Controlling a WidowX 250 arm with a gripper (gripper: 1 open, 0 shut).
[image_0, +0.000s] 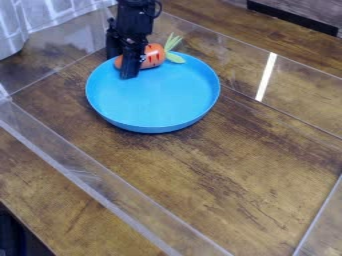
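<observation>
A light-blue plate (152, 98) lies on the wooden table in the upper middle. At its back edge is an orange toy carrot (150, 58) with pale green leaves pointing up to the right. The black gripper (128, 60) is down over the carrot's left part from above, its fingers around or beside it; whether they grip it is hard to tell.
Bare wooden table (214, 190) fills the front and right. A clear strip or edge runs along the left and right sides. A whitish translucent object (16, 20) stands at the top left.
</observation>
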